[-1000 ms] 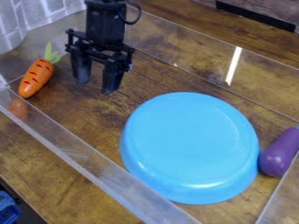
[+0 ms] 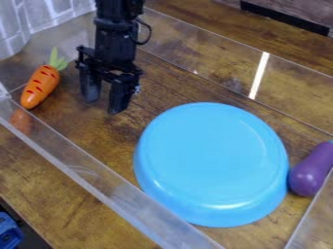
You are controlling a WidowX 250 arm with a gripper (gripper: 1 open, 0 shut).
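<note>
The dark robot gripper [image 2: 107, 80] hangs at the upper left over the wooden tray floor, its fingers low near the boards. It is dark and blurred, and I cannot tell whether anything is between the fingers. An orange toy carrot [image 2: 41, 86] with a green top lies to its left, apart from it. A large blue lid-like disc [image 2: 209, 163] fills the lower right of the tray, apart from the gripper. A purple toy eggplant [image 2: 310, 170] lies at the far right edge.
Clear plastic walls [image 2: 111, 175] run along the left and front of the tray. A small blue object [image 2: 8, 231] is at the lower left corner, outside the wall. The middle and back of the wooden floor are free.
The arm and gripper have shifted slightly and look narrower in outline than a second ago. The carrot, disc and eggplant have not moved.
</note>
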